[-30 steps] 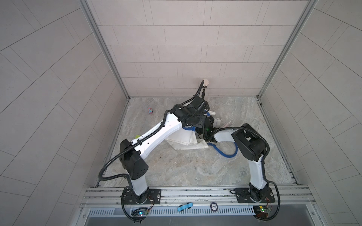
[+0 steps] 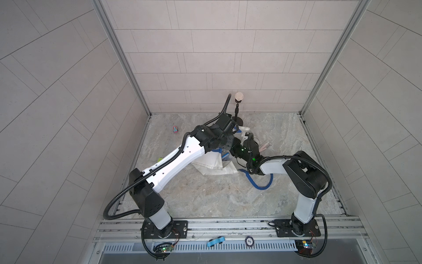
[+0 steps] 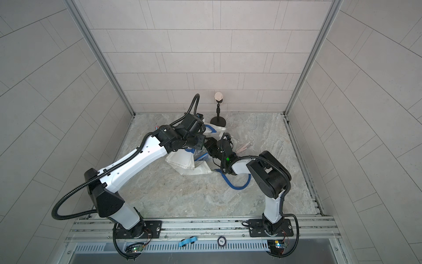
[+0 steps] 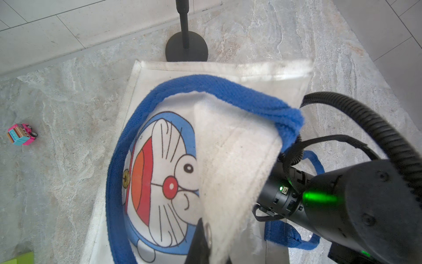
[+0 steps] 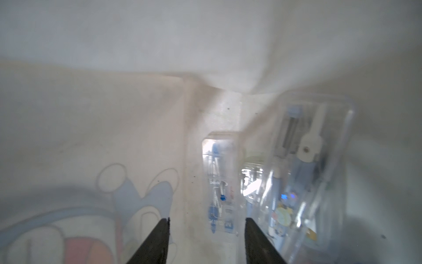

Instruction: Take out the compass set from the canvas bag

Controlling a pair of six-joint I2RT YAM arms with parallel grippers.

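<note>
The white canvas bag (image 4: 237,132) with a cartoon face and blue strap (image 4: 118,167) lies on the floor. My left gripper is shut at a fold of its fabric; whether cloth sits between the fingers is hard to tell. My right gripper is inside the bag, part open with nothing between its fingers. In the right wrist view, clear plastic cases with instruments lie ahead of it: a small one (image 5: 219,171) in the middle and a larger one (image 5: 303,167) on the right.
A black stand (image 4: 186,50) is behind the bag. A small pink-and-blue toy (image 4: 22,134) lies to the left. The floor in front (image 3: 184,198) is clear.
The left arm has moved slightly left and toward the front. The right arm's elbow has shifted right, with its gripper staying at the bag.
</note>
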